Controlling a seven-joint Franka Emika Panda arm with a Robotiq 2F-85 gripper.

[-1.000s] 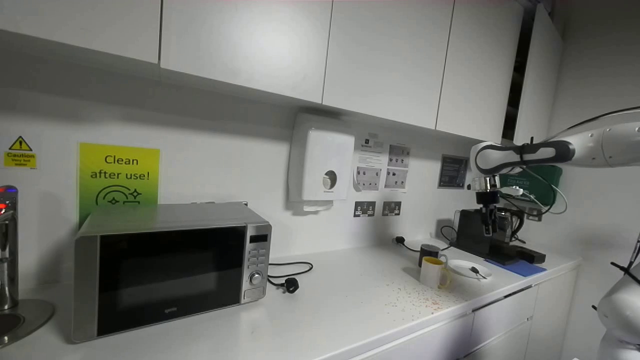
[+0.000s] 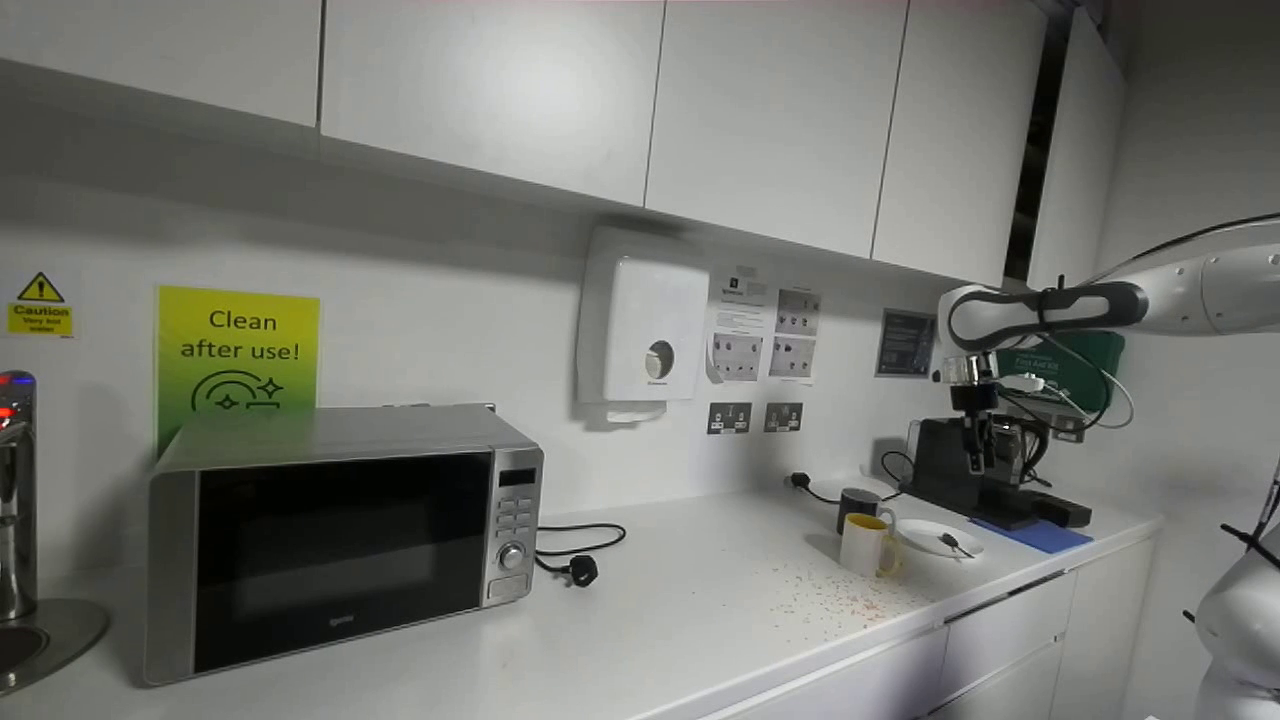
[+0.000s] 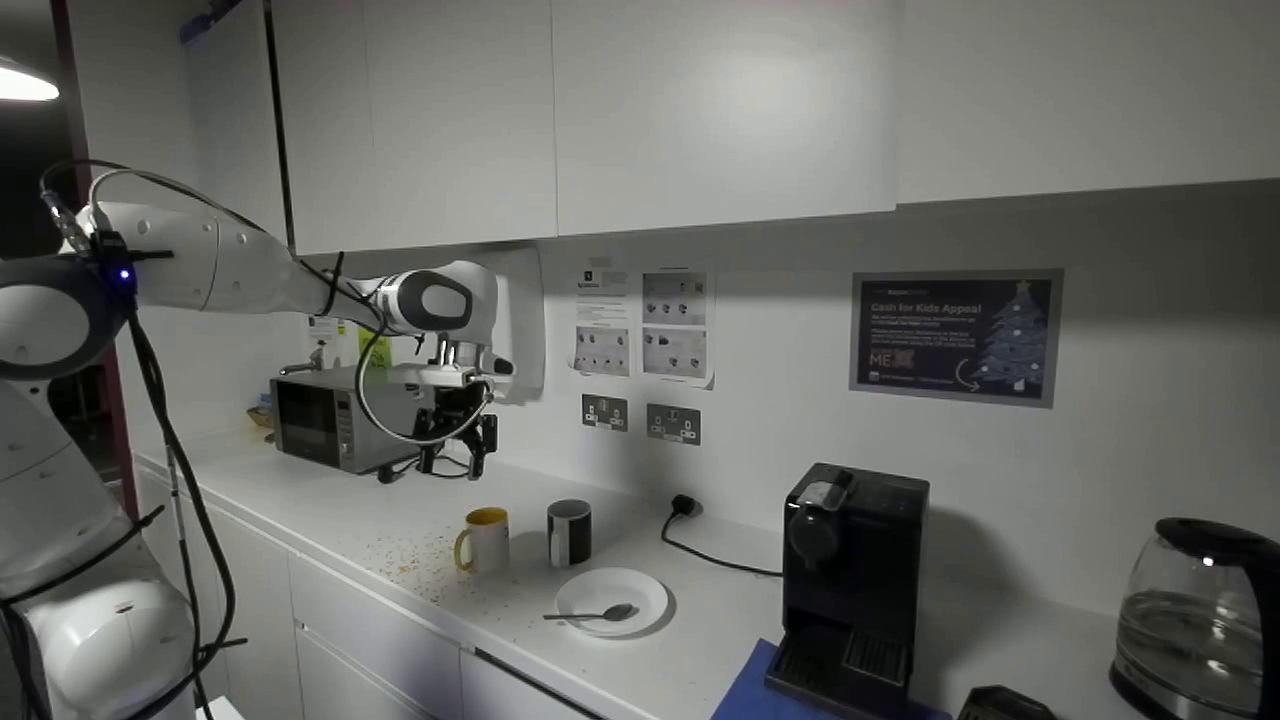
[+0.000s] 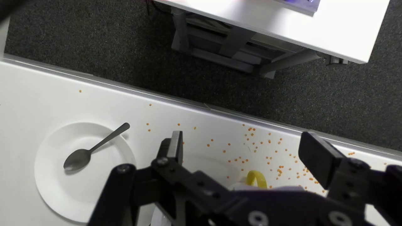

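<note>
Above the counter hangs my gripper, open, its two fingers wide apart with nothing between them; it points down, clear of everything below. A white mug with yellow inside and a yellow handle [image 3: 487,542] stands upright on the counter. In the wrist view its handle [image 4: 257,177] shows, while the gripper hides most of its body. Close by is a black-and-white mug [image 3: 569,534]. A white plate [image 3: 588,590] carries a dark spoon [image 3: 615,613] whose handle reaches over the rim. Small orange grains [image 4: 279,171] lie scattered on the counter around the yellow-handled mug, toward the front edge.
A black coffee machine [image 3: 854,576] stands on a blue mat [image 3: 750,686], with a glass kettle [image 3: 1188,624] farther right. The microwave [image 2: 342,528] occupies the counter's other end. Wall cupboards [image 2: 768,108] overhang the counter. Clear surface lies between microwave and mugs.
</note>
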